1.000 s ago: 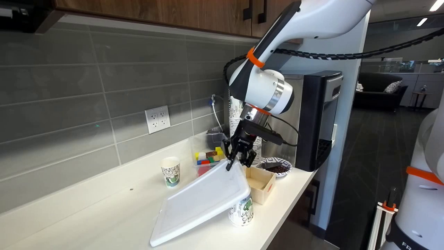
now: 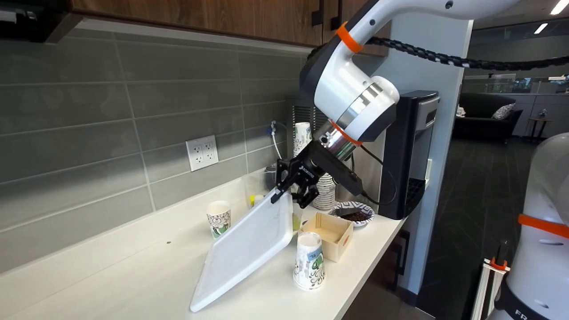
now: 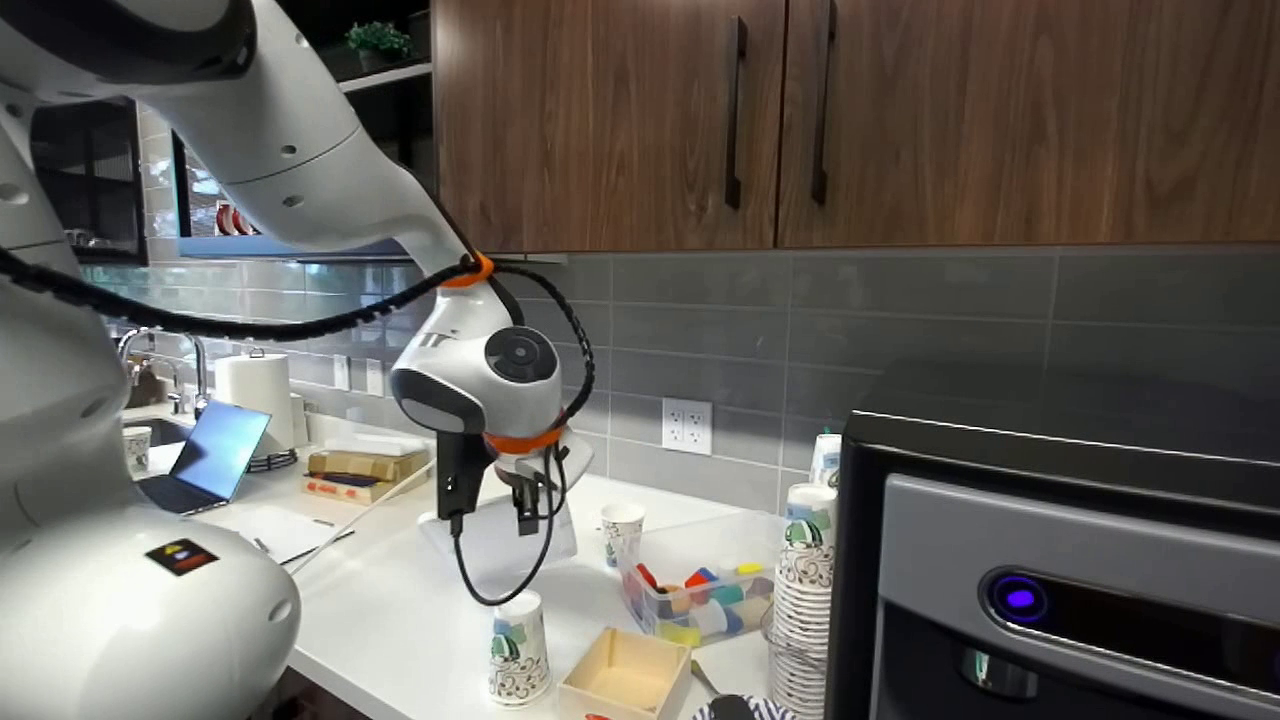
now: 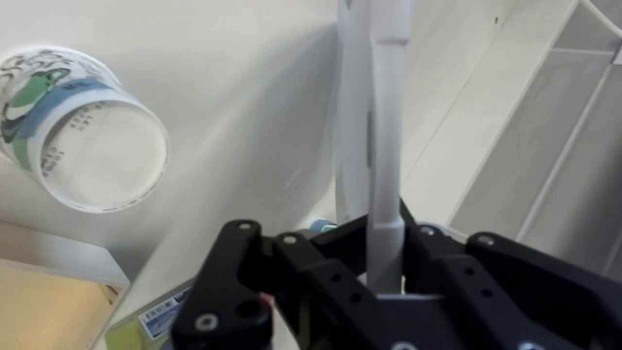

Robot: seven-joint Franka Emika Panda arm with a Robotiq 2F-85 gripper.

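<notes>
A flat white board (image 2: pixel 246 246), like a lid or cutting board, is tilted steeply, its lower end at the counter and its upper end raised. My gripper (image 2: pixel 288 198) is shut on that upper edge. In the wrist view the board (image 4: pixel 386 140) stands nearly edge-on, its rim clamped between the black fingers. From the other side, the board (image 3: pixel 492 546) shows behind my gripper (image 3: pixel 489 510), partly covered by it.
An upside-down paper cup (image 2: pixel 309 264) and a wooden box (image 2: pixel 333 234) stand in front, right of the board. Another cup (image 2: pixel 219 218) is near the wall. A clear bin (image 3: pixel 708 588) holds colored pieces. A coffee machine (image 2: pixel 408 154) stands at the right.
My gripper has risen and moved slightly left with the board's edge. The board is steeper now, uncovering the upside-down cup and hiding more of the clear bin.
</notes>
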